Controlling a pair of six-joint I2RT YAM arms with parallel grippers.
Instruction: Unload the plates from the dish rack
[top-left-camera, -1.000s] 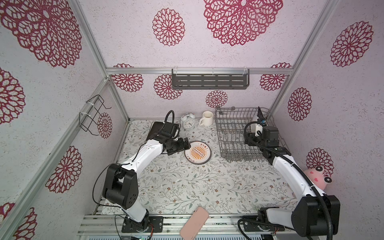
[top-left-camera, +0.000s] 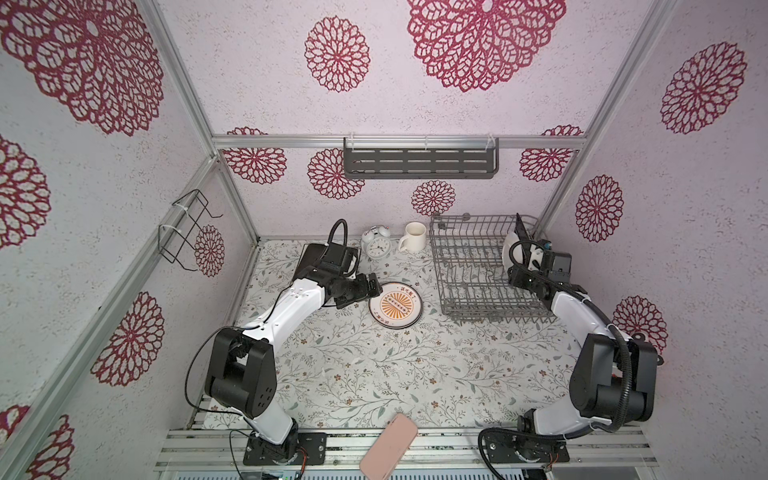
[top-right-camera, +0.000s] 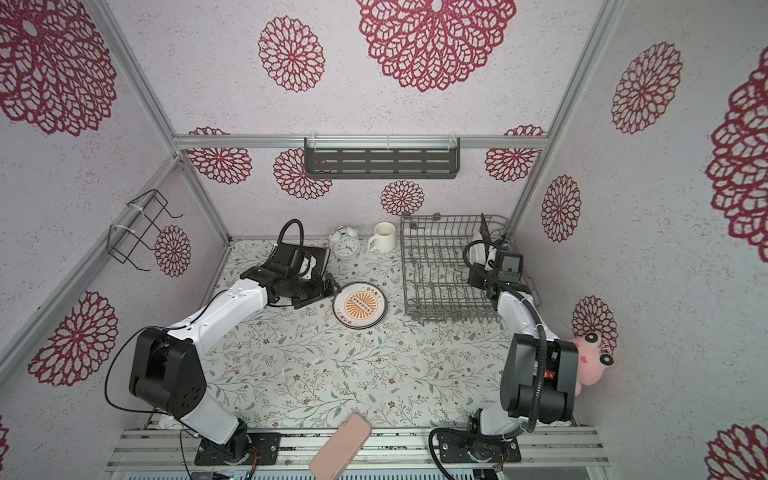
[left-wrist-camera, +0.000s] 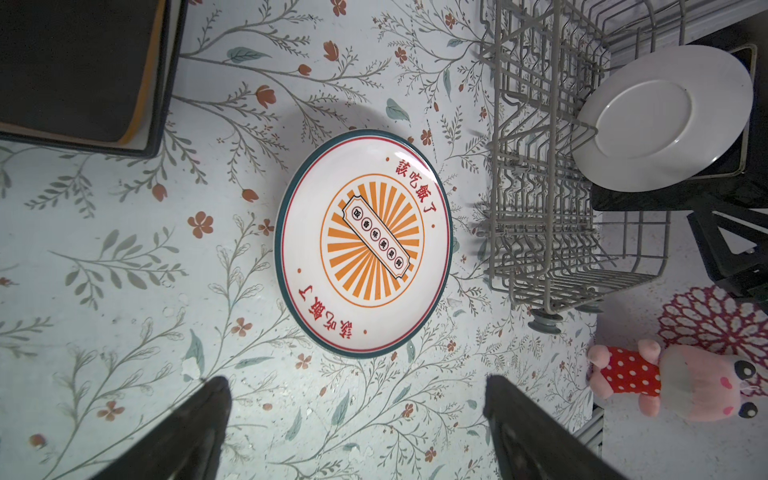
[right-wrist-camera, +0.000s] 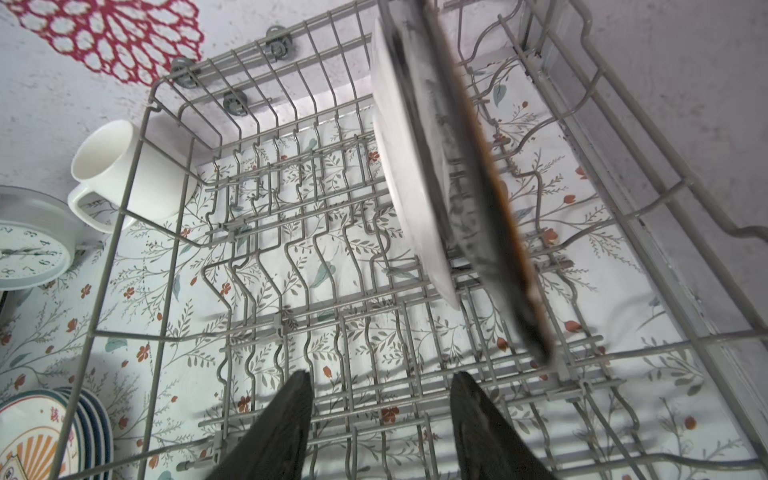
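Note:
The wire dish rack (top-left-camera: 472, 304) holds a white plate (right-wrist-camera: 404, 168) upright beside a dark board (right-wrist-camera: 500, 248) on its right side. A decorated plate lies on the table left of the rack; the right wrist view shows several stacked rims there. My left gripper (top-left-camera: 368, 286) hangs open and empty by that plate. My right gripper is above the rack's right part, in front of the white plate, fingers apart with nothing between them.
A white mug (top-left-camera: 413, 238) and clock (top-left-camera: 376, 244) stand at the back. A dark tray (left-wrist-camera: 72, 64) lies left. A pink plush toy (left-wrist-camera: 696, 384) is beside the rack. The front-middle table (top-left-camera: 416, 368) is clear.
My right gripper and arm have moved to the right and further into the rack's corner, with the elbow shifting back. The left arm looks unchanged.

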